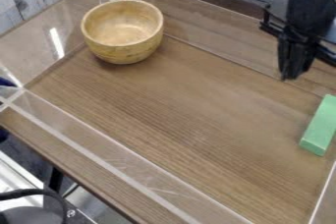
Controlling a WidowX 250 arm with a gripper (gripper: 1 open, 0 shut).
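Note:
A green rectangular block (317,125) lies on the wooden table at the right. Above it at the upper right hangs my black gripper (292,71), shut with nothing seen between its fingers, apart from the block. A tan bowl (122,46) sits at the upper left.
The wooden table (157,130) is clear through the middle and front. Clear plastic edging runs along the left side. A black cable lies at the lower left corner, and a white object stands behind the bowl.

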